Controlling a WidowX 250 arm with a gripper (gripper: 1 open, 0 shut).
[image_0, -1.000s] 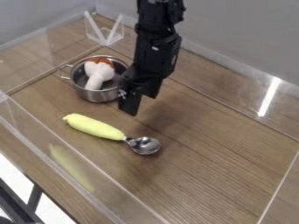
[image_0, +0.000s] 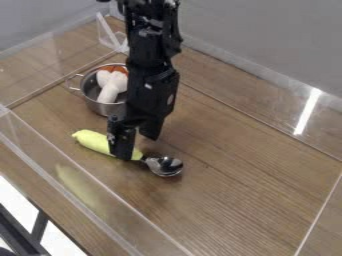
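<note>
The black gripper (image_0: 134, 137) is down over a yellow-handled spoon, its fingers on either side of the handle or just above it. The yellow handle (image_0: 96, 142) points left, and the metal bowl of the spoon (image_0: 164, 166) lies to the right on the wooden table. The near finger hides part of the handle, and whether it touches cannot be told.
A steel pot (image_0: 94, 102) holding white and red items stands behind and left of the gripper. A clear plastic piece (image_0: 114, 35) is at the back left. The table's right half (image_0: 254, 180) is clear, with a wall behind it.
The gripper has come down and toward the front left, from beside the pot onto the spoon's handle. The spoon appears to lie in the same place.
</note>
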